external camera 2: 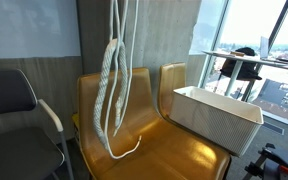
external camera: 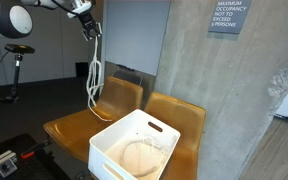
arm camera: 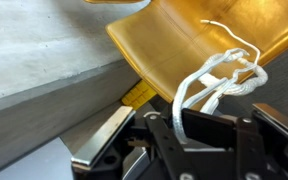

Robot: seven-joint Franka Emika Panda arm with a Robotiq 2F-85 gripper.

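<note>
A white rope (external camera: 95,75) hangs in long loops from my gripper (external camera: 96,28), high at the left in exterior view 1. The fingers are shut on its upper part, while the lower loops and a loose end hang free. In exterior view 2 the rope (external camera 2: 109,90) dangles in front of the tan chair seat (external camera 2: 154,150), the gripper being out of that picture. Looking down in the wrist view, the rope (arm camera: 212,88) drops away from between the fingers over the chair. To the right of the rope stands a white box (external camera: 112,160), open at the top.
A pale curved thing (external camera: 141,155) lies inside the box, its kind unclear. Two tan chairs stand by a concrete wall (external camera: 224,90), and a dark chair (external camera 2: 24,110) is off to the left in exterior view 2. Air above the box looks clear.
</note>
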